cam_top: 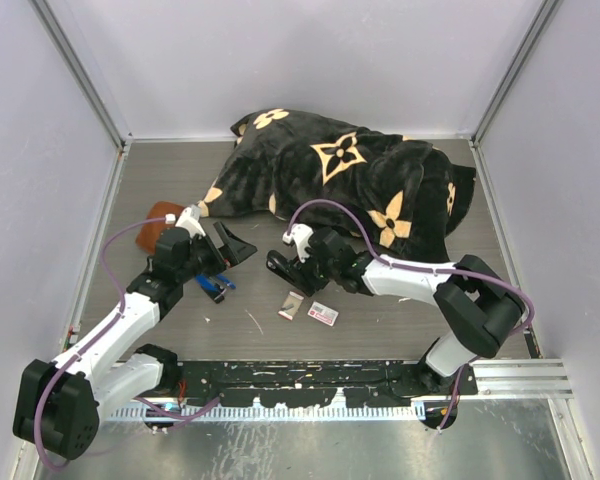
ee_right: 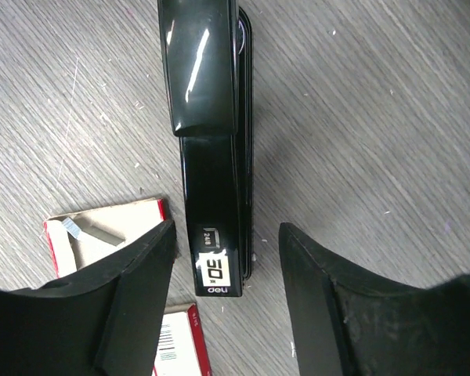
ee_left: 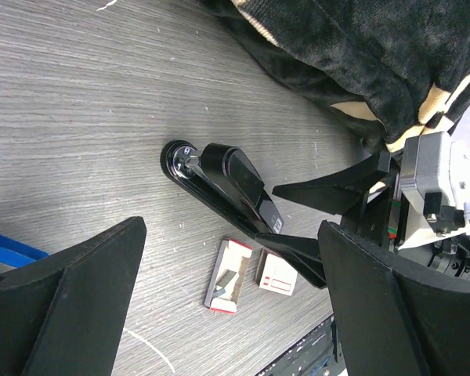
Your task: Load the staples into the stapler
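Note:
A black stapler (ee_left: 233, 184) lies on the table, its rear end with the label (ee_right: 215, 269) showing between the fingertips of my right gripper. That gripper is partly open, with visible gaps on both sides of the stapler. To the left, my left gripper (cam_top: 239, 259) stands open and empty, close to the stapler's front end. An opened small box (ee_right: 113, 235) holds a short grey strip of staples (ee_left: 225, 283). Beside it sits a closed white and red box (cam_top: 323, 314). From above, the right gripper (cam_top: 302, 284) covers the stapler's rear end.
A dark patterned blanket (cam_top: 330, 170) is heaped along the back. Blue-handled tool parts (cam_top: 208, 286) and a brown item (cam_top: 158, 225) lie by the left arm. Bare table shows in front of the stapler, left of the two boxes.

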